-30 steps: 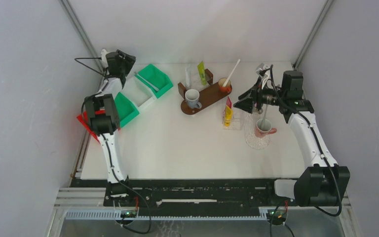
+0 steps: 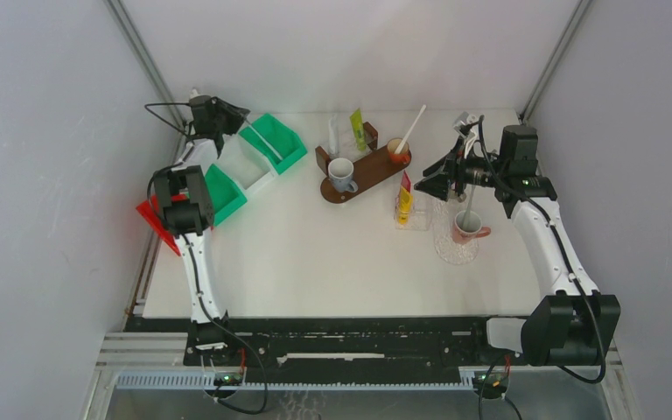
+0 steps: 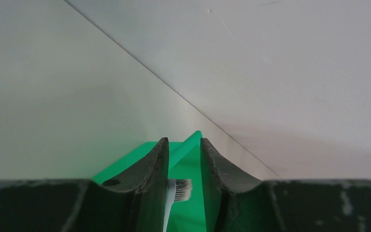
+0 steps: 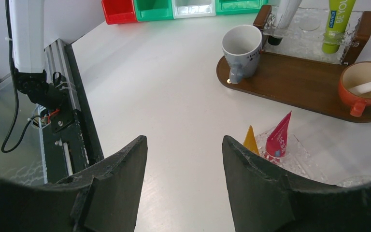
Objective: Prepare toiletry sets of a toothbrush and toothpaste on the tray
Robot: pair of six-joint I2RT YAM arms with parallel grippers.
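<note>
At the back left my left gripper [image 2: 243, 117] is at the far green bin and shut on a white toothbrush [image 2: 265, 141]. In the left wrist view the toothbrush head [image 3: 183, 189] shows against the left finger; its lower handle is out of that view. On the brown tray [image 2: 369, 178], a light tube [image 2: 333, 135] and a yellow-green toothpaste tube [image 2: 358, 131] stand in a clear holder. One white toothbrush [image 2: 413, 126] leans in the orange cup [image 2: 397, 150]. My right gripper hangs open and empty over the right side.
A grey mug [image 2: 341, 171] stands on the tray's left end. Yellow [image 2: 403, 207] and pink [image 4: 279, 137] tubes stand in a clear holder, beside a pink mug [image 2: 467, 227] on a round mat. White [image 2: 249, 170] and red [image 2: 158, 224] bins stand in a row with the green ones. The middle table is free.
My left gripper has moved slightly right to the far green bin. The toothbrush there now shows as a longer line reaching up to its fingers. The right arm has stayed still.
</note>
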